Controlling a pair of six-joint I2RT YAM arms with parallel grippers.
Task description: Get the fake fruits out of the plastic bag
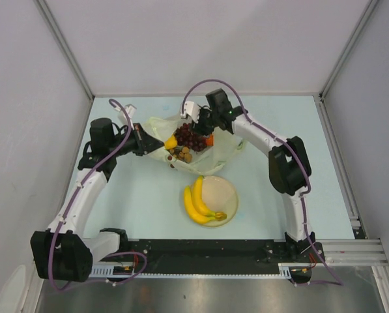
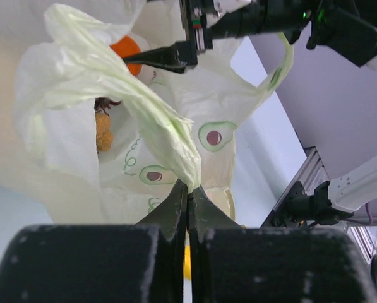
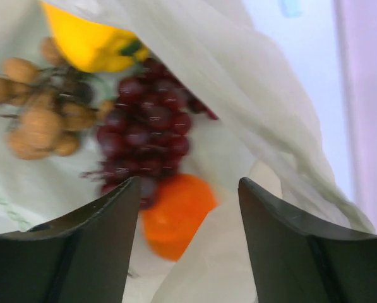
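Note:
My left gripper is shut at the bag's left edge (image 1: 161,156), with bag plastic at its fingertips. My right gripper hangs part open over the white bag, above an orange fruit (image 3: 175,221) beside dark red grapes (image 3: 144,126). Small brown fruits (image 3: 40,126) and a yellow pepper-like fruit (image 3: 87,38) lie in the bag too, partly under its folds in the right wrist view.
A beige plate (image 1: 220,192) with two yellow bananas (image 1: 197,208) sits in front of the bag. The table is clear at the right and front left.

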